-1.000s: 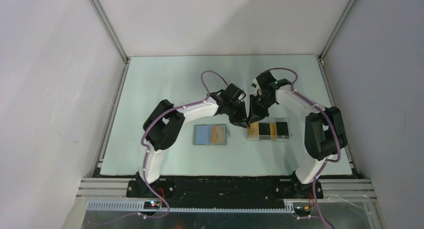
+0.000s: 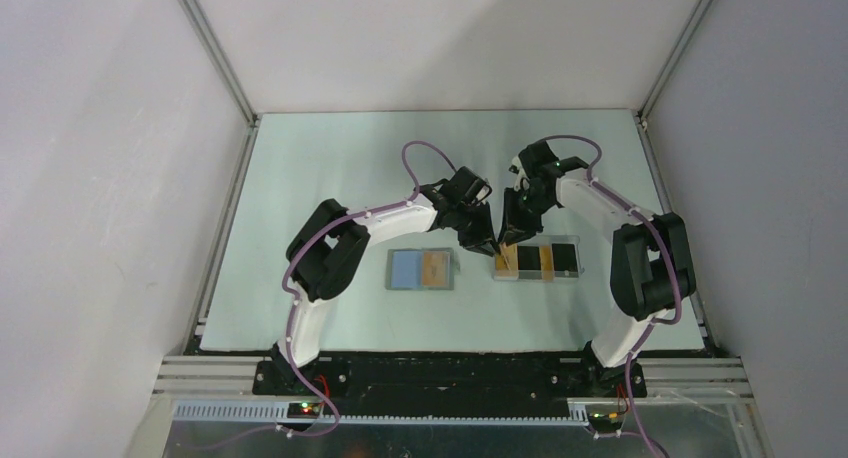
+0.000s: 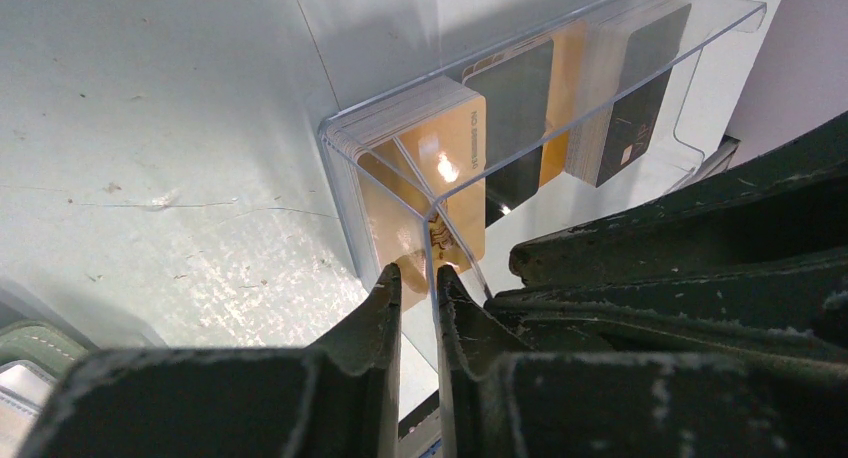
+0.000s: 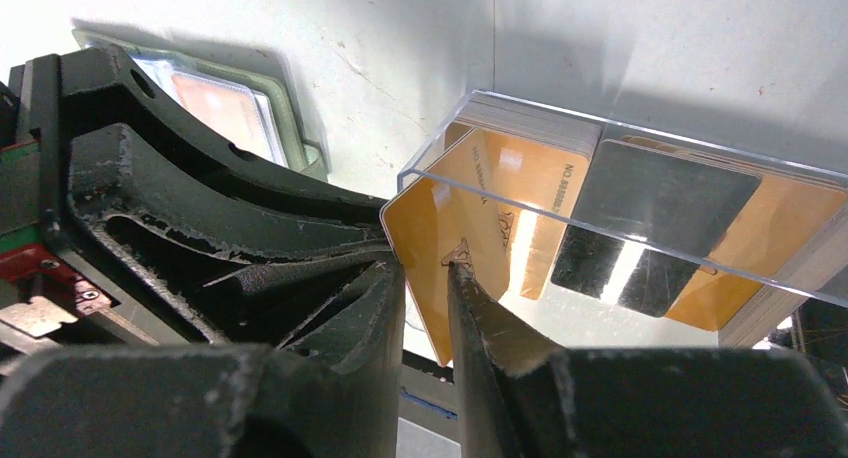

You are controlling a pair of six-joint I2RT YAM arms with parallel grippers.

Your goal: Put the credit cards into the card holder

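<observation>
A clear plastic box [image 2: 578,274] with several gold and black cards lies right of centre. My left gripper is shut on the box's clear left end wall. In the right wrist view one gold card [image 4: 455,223] leans out of its stack, tilted up against that end. My right gripper stands slightly open, the lower end of the tilted card in the gap between its fingertips; whether both touch it is hard to see. The card holder [image 2: 420,287] lies open to the left, a blue-grey pocket on one side and a gold card in the other.
Inside the box are a stack of gold cards [image 3: 470,163] at the left end and black cards [image 4: 645,223] further right. Both grippers are close together over that end. Clear table surrounds the box and holder.
My right gripper has shifted slightly to the right over the box's left end, its fingers beside the tilted card. The left arm, the box and the holder look unmoved.
</observation>
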